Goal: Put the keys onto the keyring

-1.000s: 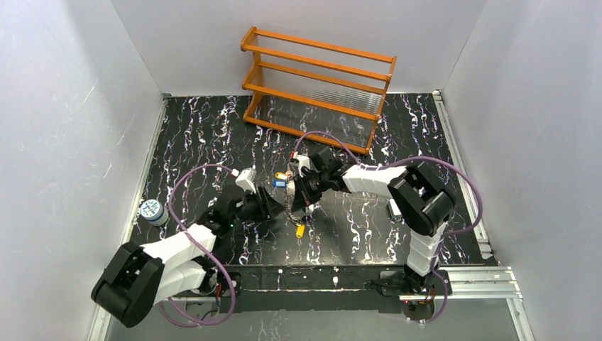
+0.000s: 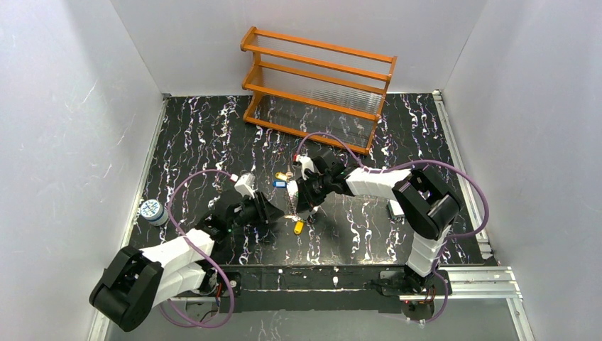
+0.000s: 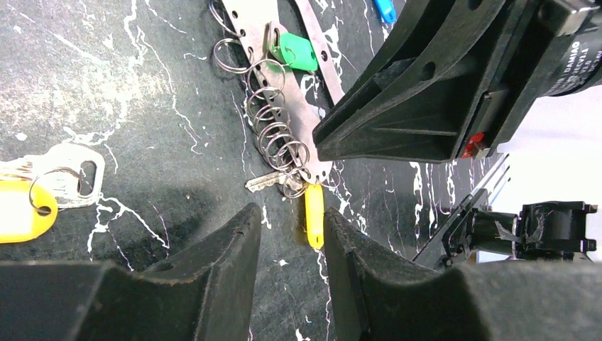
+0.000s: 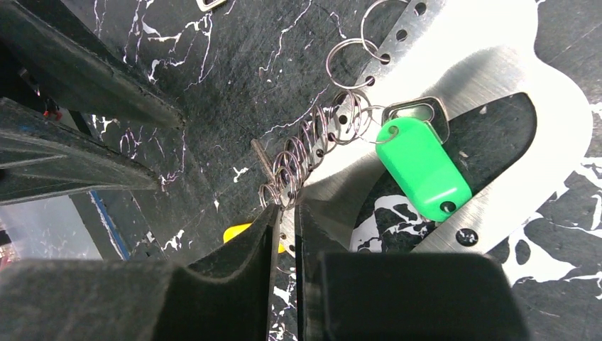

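Observation:
The flat metal keyring holder (image 4: 490, 67) lies with a row of wire rings (image 3: 273, 121) along its holed edge. A green tag (image 4: 424, 167) hangs from one ring; a silver key (image 3: 266, 181) and a yellow tag (image 3: 314, 217) lie at the narrow end. My right gripper is at that end, beside the lowest rings, its fingertips slightly parted; I see nothing clearly gripped. To the left of the holder, my left gripper is open and empty, its fingers pointing toward the yellow tag. More keys (image 3: 67, 170) with another yellow tag (image 3: 25, 213) lie farther left.
A blue tag (image 2: 279, 184) and a yellow tag (image 2: 281, 175) lie behind the grippers. A wooden rack (image 2: 312, 92) stands at the back, a round white tin (image 2: 152, 211) at far left, and a small white box (image 2: 395, 209) lies right. The front table area is clear.
My left gripper has shifted slightly toward the front. The right arm's elbow has swung a little to the right, and the front yellow tag sits slightly farther back and left.

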